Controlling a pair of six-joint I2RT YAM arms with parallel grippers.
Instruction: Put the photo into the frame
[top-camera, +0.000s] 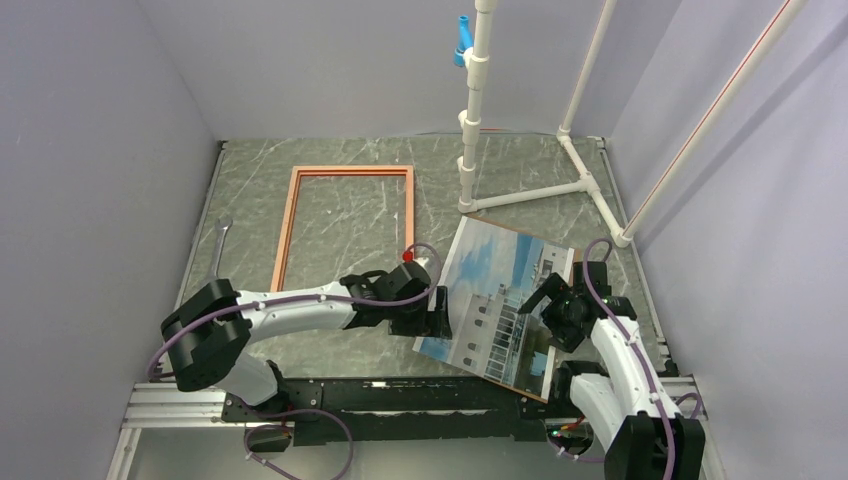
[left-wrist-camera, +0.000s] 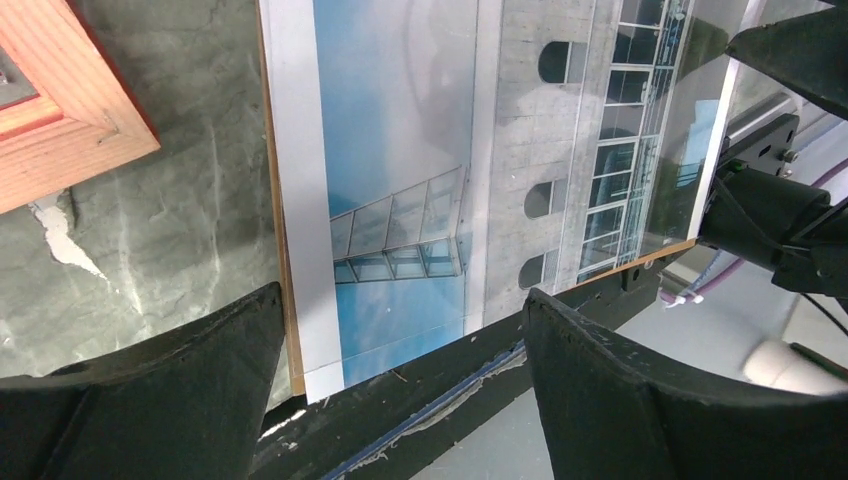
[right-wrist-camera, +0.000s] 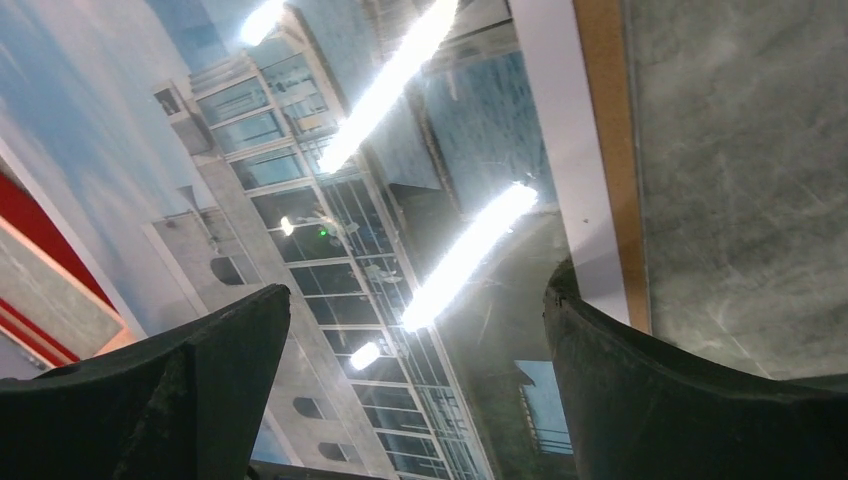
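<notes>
A large photo (top-camera: 490, 300) of a white building under blue sky, on a thin brown backing, lies tilted on the grey table right of centre. To its left is the empty wooden frame (top-camera: 293, 222), whose front part my left arm hides. My left gripper (top-camera: 442, 312) is open at the photo's left edge; in its wrist view the white margin (left-wrist-camera: 305, 250) runs between the spread fingers. My right gripper (top-camera: 535, 305) hangs open over the photo's right side. In the right wrist view, the white border (right-wrist-camera: 565, 150) and brown backing edge (right-wrist-camera: 612, 150) lead toward the right-hand finger.
White pipes (top-camera: 530, 195) stand on the table behind the photo. A wrench (top-camera: 219, 240) lies at the far left. The table's black front rail (top-camera: 420, 397) runs just past the photo's near corner. Bare table shows inside the frame.
</notes>
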